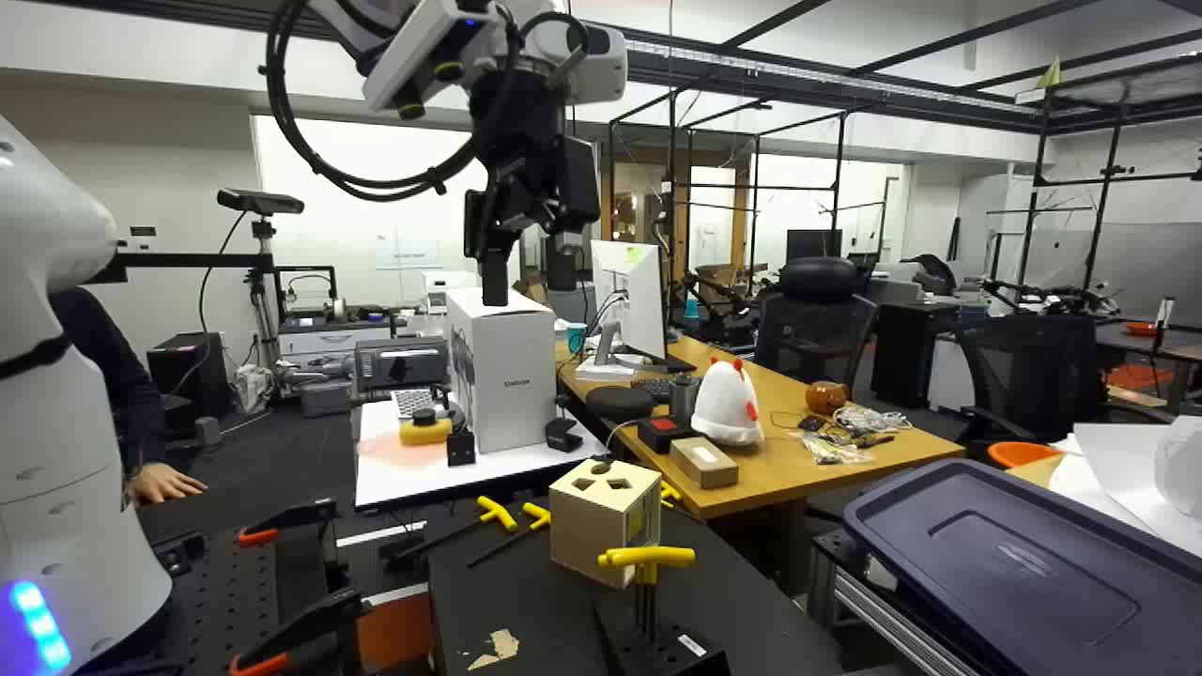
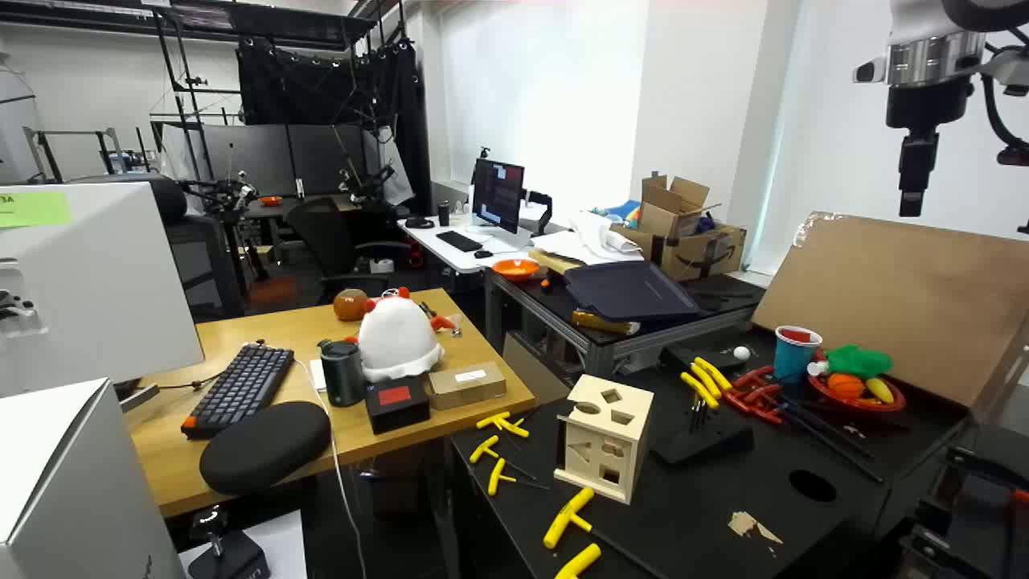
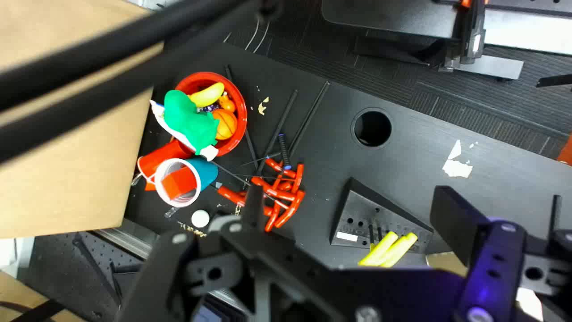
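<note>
High above the black table hangs my gripper [image 1: 527, 280], open and empty, its fingers wide apart in the wrist view. Below it, that view shows a black tool stand [image 3: 370, 217] holding yellow-handled hex keys [image 3: 389, 250]. Red-handled tools [image 3: 279, 193] lie in a heap beside a teal cup [image 3: 201, 172] with a red block in it. A red bowl [image 3: 241, 129] carries toy food and a green toy [image 3: 190, 120]. On the table in exterior view 2 stands a wooden shape-sorter box [image 2: 608, 434], with loose yellow hex keys [image 2: 567, 517] near it.
A large cardboard panel [image 2: 897, 299] leans along one side of the table. There is a round hole [image 3: 372, 128] in the tabletop. A wooden desk [image 1: 789, 479] and a dark lid [image 1: 1037, 563] flank the table. Bare tabletop surrounds the hole.
</note>
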